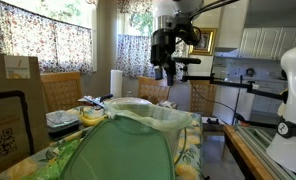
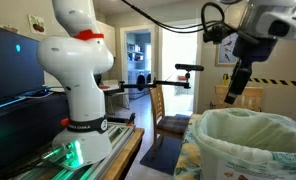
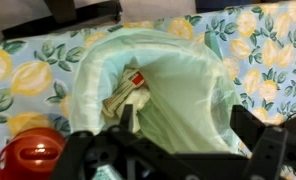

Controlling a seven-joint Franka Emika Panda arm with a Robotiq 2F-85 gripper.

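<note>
A white bin (image 2: 250, 165) lined with a pale green bag (image 3: 178, 75) stands on the lemon-print tablecloth (image 3: 33, 60). Down inside it, in the wrist view, lies a crumpled beige item (image 3: 126, 97) with a small red patch; what it is I cannot tell. My gripper (image 1: 165, 77) points downward above the bin, clear of its rim. Seen from the wrist, its black fingers (image 3: 254, 132) are spread wide over the opening. The gripper is open and nothing shows between the fingers.
A large dark green panel (image 1: 118, 152) stands in front of the bin. To the left is a cardboard box (image 1: 13, 130). A red round-lidded object (image 3: 30, 152) sits beside the bin. Chairs (image 1: 61, 90) stand behind the table, and a paper-towel roll (image 1: 116, 83) rises at the back.
</note>
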